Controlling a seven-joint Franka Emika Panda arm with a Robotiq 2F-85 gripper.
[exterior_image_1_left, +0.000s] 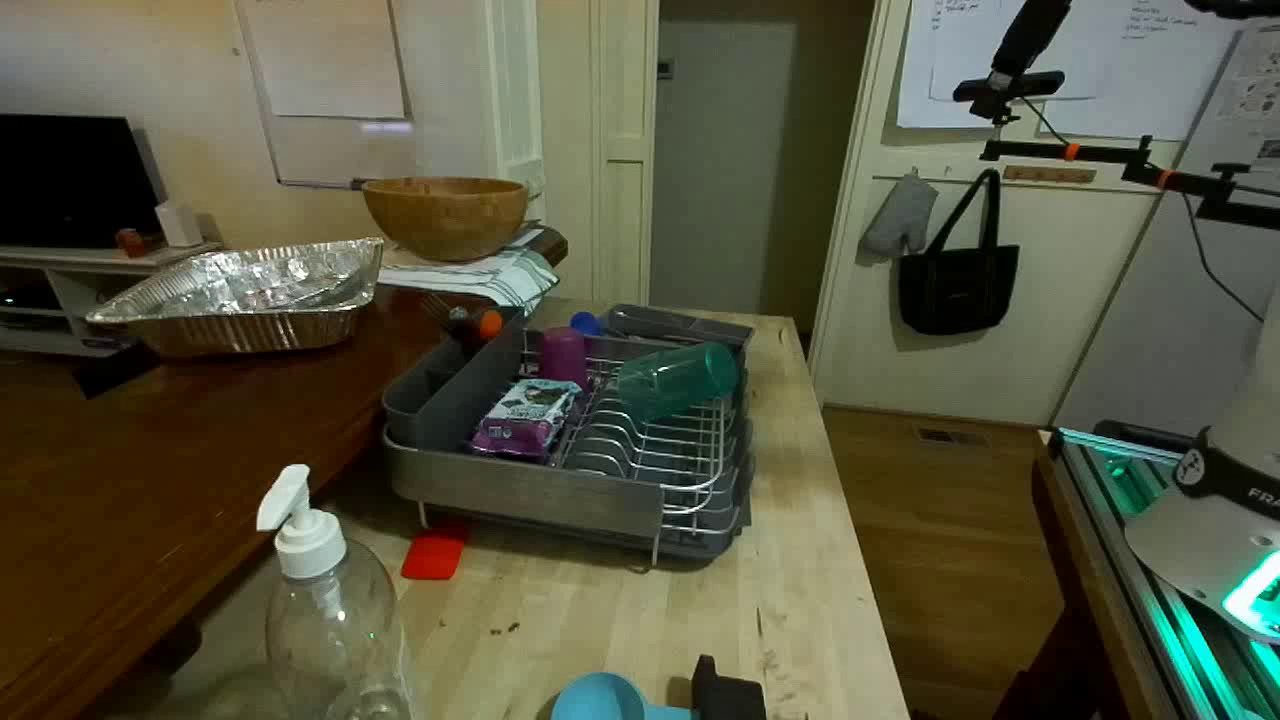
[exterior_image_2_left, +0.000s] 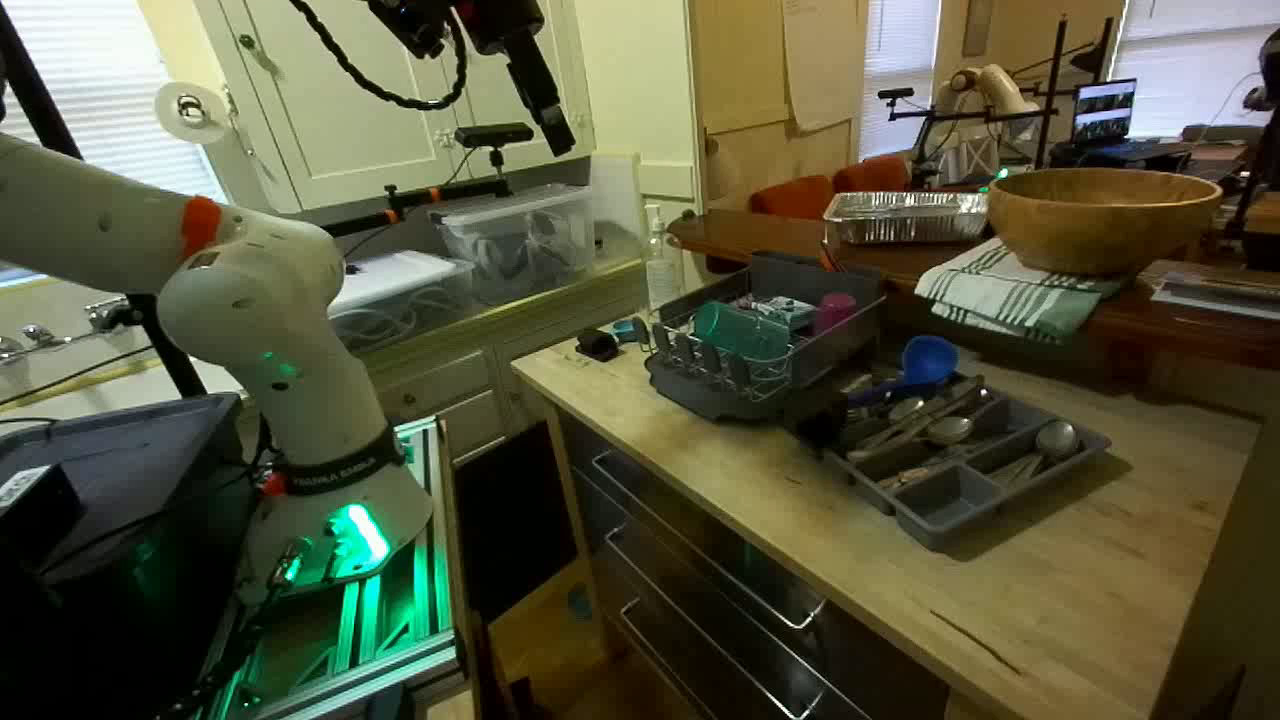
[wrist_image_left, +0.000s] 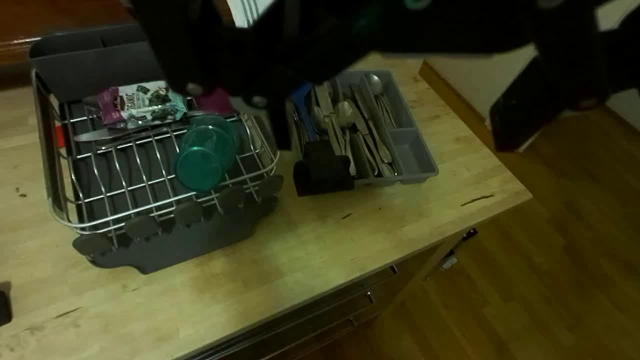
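Observation:
In the wrist view my gripper hangs open above the counter, its dark fingers spread wide and nothing between them. Below and left of it stands a grey dish rack (wrist_image_left: 156, 249). Inside lie a green translucent cup (wrist_image_left: 201, 168) on its side, a purple and white snack packet (wrist_image_left: 141, 103) and a purple cup (wrist_image_left: 216, 102), partly hidden by the gripper. Between and below the fingers, a grey cutlery tray (wrist_image_left: 414, 153) holds several spoons, forks and knives. A blue ladle (exterior_image_2_left: 927, 360) rests at the tray's far end.
A clear pump bottle (exterior_image_1_left: 330, 624) and a blue scoop (exterior_image_1_left: 600, 696) stand near the rack. Behind are a wooden bowl (exterior_image_2_left: 1098, 216), a striped towel (exterior_image_2_left: 1014, 288) and a foil tray (exterior_image_2_left: 906, 218). The counter (exterior_image_2_left: 1116, 564) in front of the cutlery tray is mostly bare.

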